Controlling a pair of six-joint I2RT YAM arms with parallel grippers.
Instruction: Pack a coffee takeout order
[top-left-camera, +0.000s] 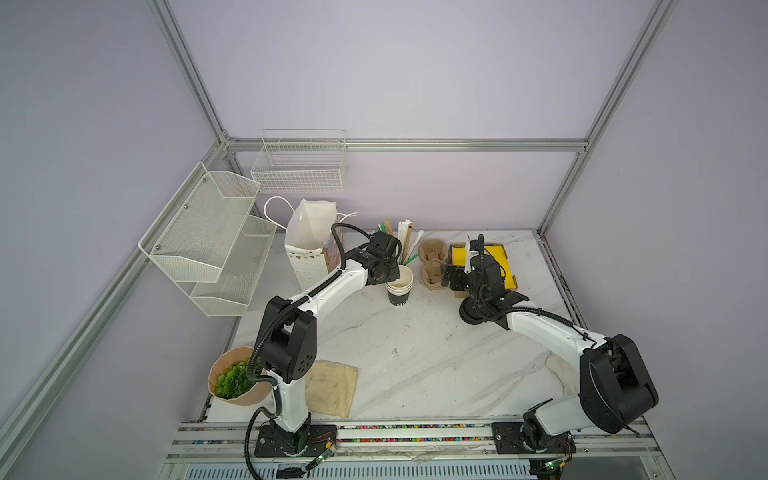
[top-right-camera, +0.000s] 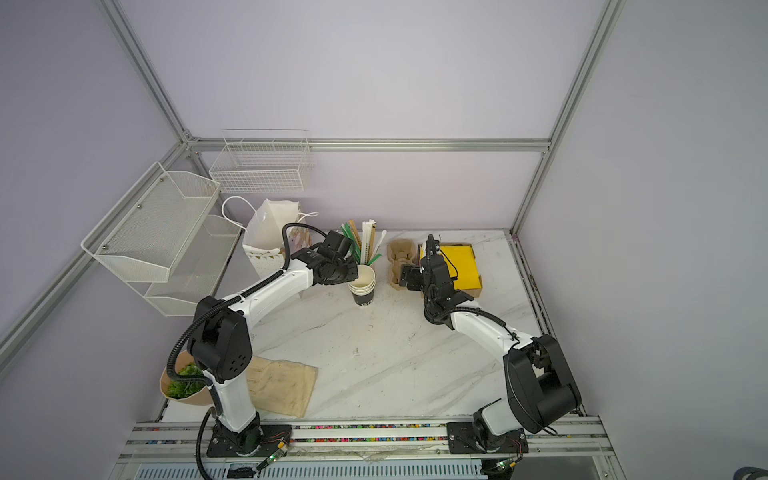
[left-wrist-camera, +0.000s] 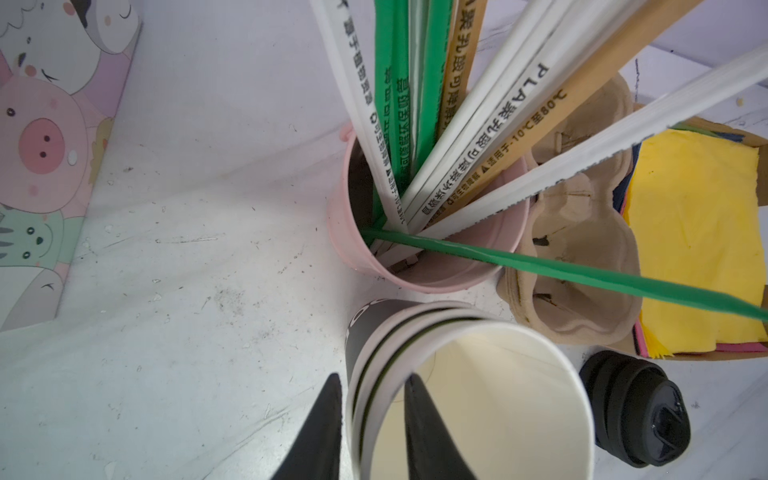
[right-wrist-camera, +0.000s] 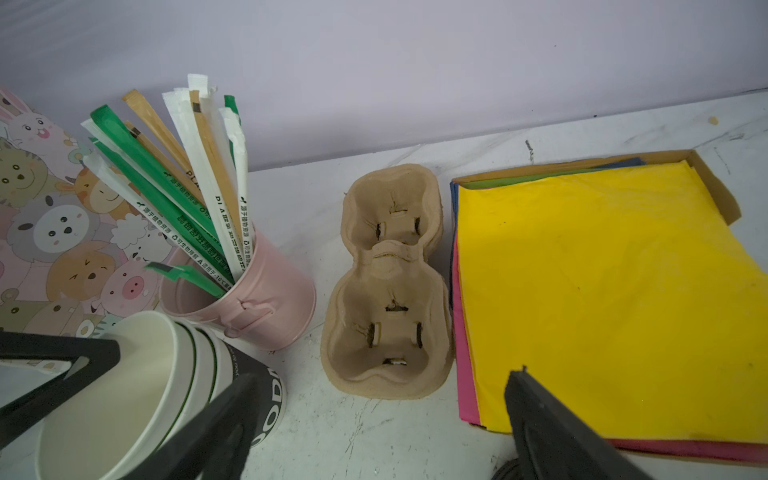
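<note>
A stack of paper cups (top-left-camera: 399, 289) stands mid-table. My left gripper is at its rim, fingers either side of the near wall in the left wrist view, part open. Behind the cups is a pink bucket (right-wrist-camera: 276, 292) of wrapped straws. Right of these sits a cardboard cup carrier (right-wrist-camera: 388, 328). My right gripper hangs open in front of the carrier, nothing between its fingers. Black lids (left-wrist-camera: 636, 408) lie stacked under the right arm. A white paper bag (top-left-camera: 308, 224) stands at back left.
A box of coloured paper (right-wrist-camera: 600, 296) fills the back right. White wire shelves (top-left-camera: 200, 240) hang on the left. A bowl of greens (top-left-camera: 233, 377) and a tan cloth (top-left-camera: 332, 388) lie at front left. The front middle is clear.
</note>
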